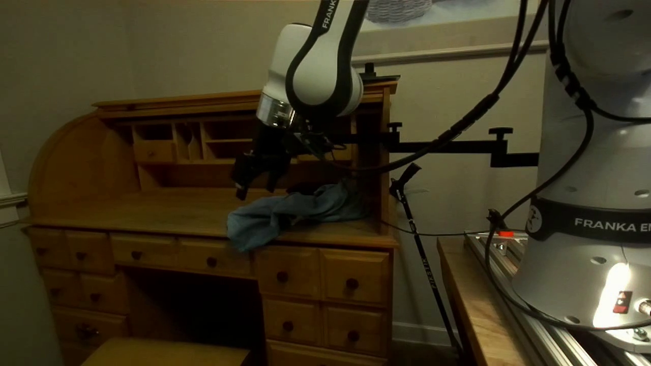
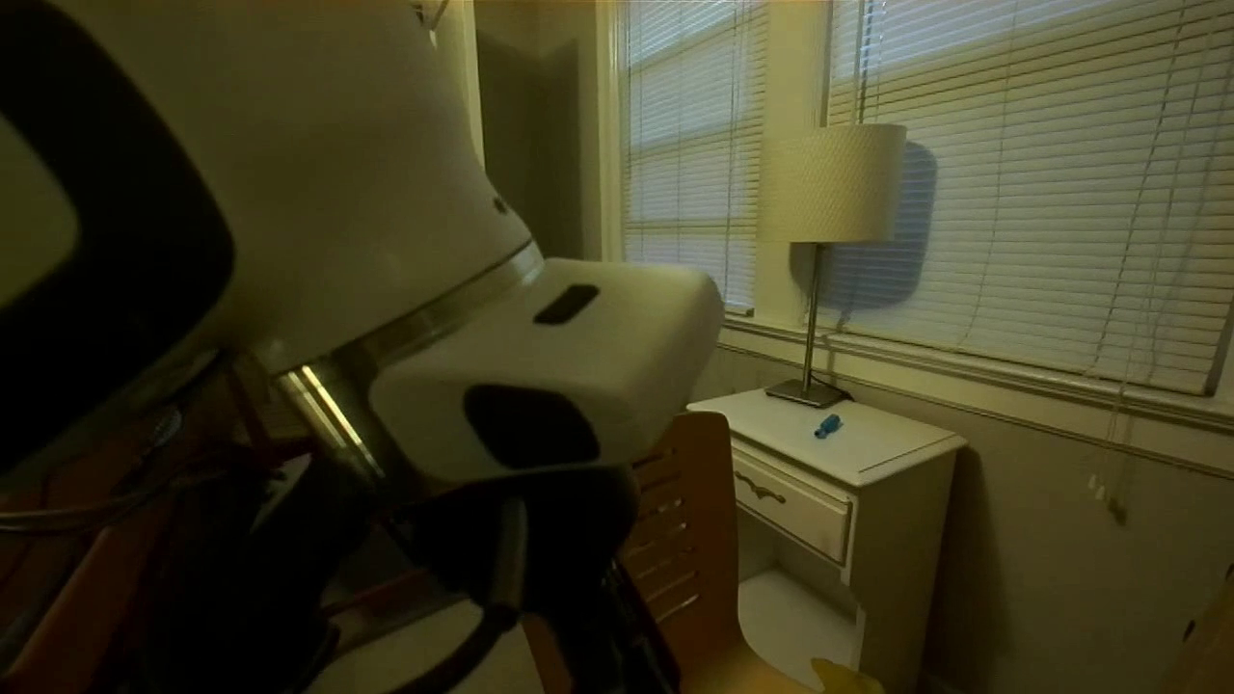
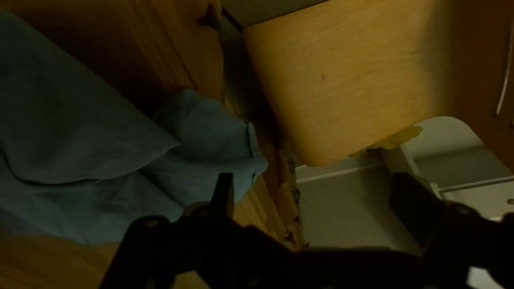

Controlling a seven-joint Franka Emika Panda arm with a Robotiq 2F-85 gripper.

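Observation:
A crumpled blue-grey cloth [image 1: 299,208] lies on the right part of the wooden roll-top desk, one end hanging over the front edge. Just above and to the left of the cloth, in exterior view 1, my gripper [image 1: 256,188] is tilted downward. In the wrist view the gripper has its fingers wide apart, with nothing held between them. There the cloth [image 3: 120,163] fills the left side and passes close behind the left finger [image 3: 223,192]. Exterior view 2 shows the hand from behind, its fingertips hidden.
The left half of the desktop [image 1: 146,204] is clear. A wooden chair [image 3: 337,72] stands in front of the desk. Beside the window is a white nightstand [image 2: 902,445] with a lamp [image 2: 835,185] and a small blue object [image 2: 828,427]. A black pole [image 1: 427,262] leans right of the desk.

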